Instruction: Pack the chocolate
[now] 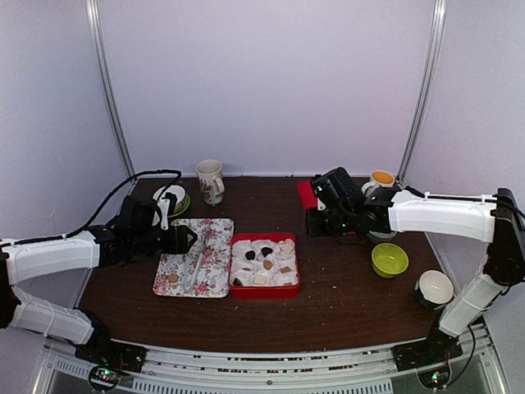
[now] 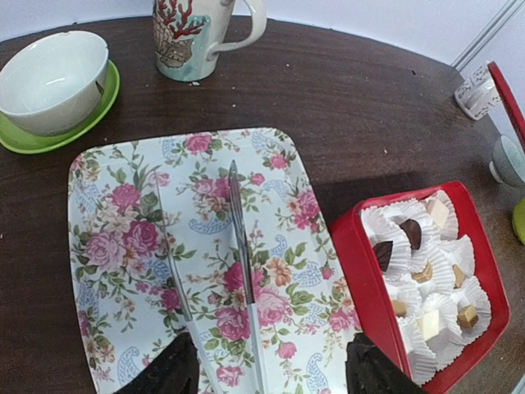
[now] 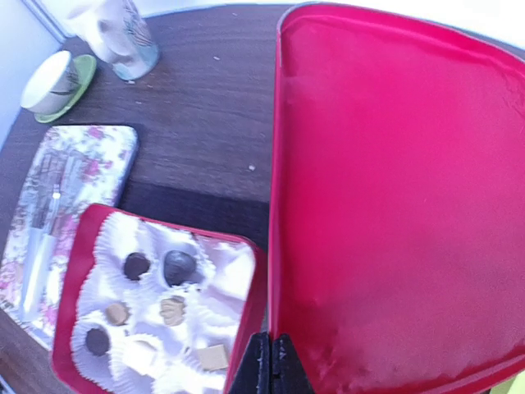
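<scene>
A red box (image 1: 264, 291) of chocolates in white paper cups sits right of a floral tray (image 1: 168, 279), which bears two long metal utensils (image 2: 246, 271). My right gripper is shut on the edge of a red lid (image 3: 394, 205), raised beside the box. My left gripper hangs open over the tray, nothing visible between its fingers.
A mug (image 1: 209, 176) and a white bowl on a green saucer (image 2: 25, 141) stand at the back left. A green bowl (image 1: 390, 263), a white bowl (image 1: 435, 291) and another mug (image 1: 383, 176) are at the right. The front of the table is clear.
</scene>
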